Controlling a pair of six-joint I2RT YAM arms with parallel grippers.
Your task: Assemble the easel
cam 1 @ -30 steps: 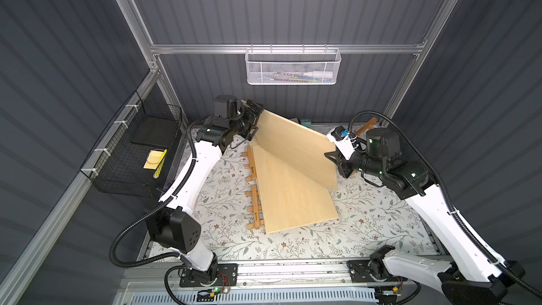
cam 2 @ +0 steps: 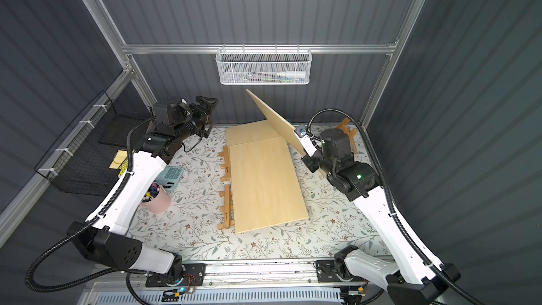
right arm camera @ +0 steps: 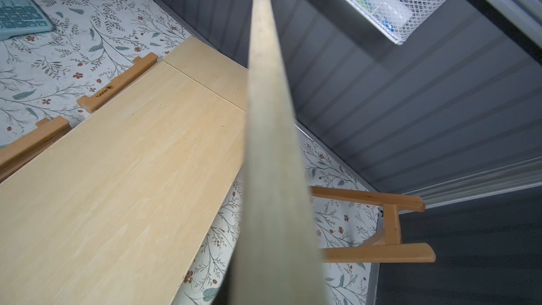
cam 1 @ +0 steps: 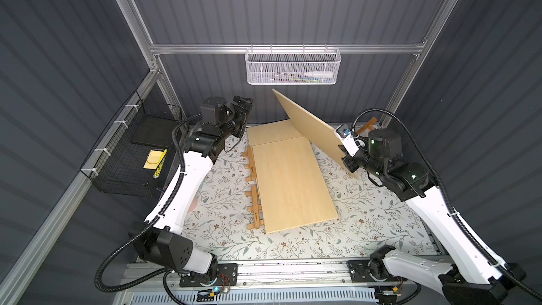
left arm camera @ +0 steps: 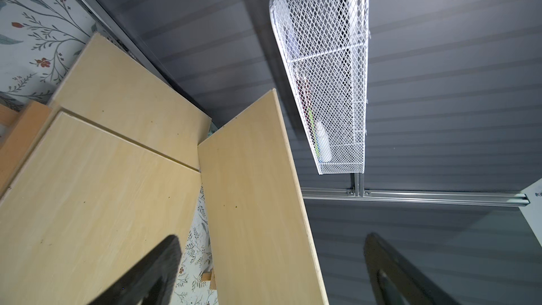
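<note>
A thin light wooden board (cam 1: 313,124) stands raised and tilted over the table. My right gripper (cam 1: 347,150) is shut on its right edge; in the right wrist view the raised board (right arm camera: 276,163) runs up edge-on and hides most of the fingers. Another large wooden board (cam 1: 293,186) lies flat, with a further flat board piece (cam 1: 271,131) against its far edge. Small wooden easel frames (cam 1: 255,206) lie along its left side. My left gripper (cam 1: 242,110) hovers at the back left, open and empty, apart from the raised board; its fingers (left arm camera: 163,259) show spread wide.
Another wooden frame (right arm camera: 372,197) lies at the back right. A white mesh basket (cam 1: 293,67) hangs on the back wall. At left are a pink cup (cam 2: 158,200), a teal calculator (cam 2: 169,176) and a black wire basket (cam 1: 124,163). Front table corners are clear.
My left gripper has let go of the board and moved left. The raised board's free far end has swung up and to the right, uncovering more of the flat boards; the right gripper has turned slightly.
</note>
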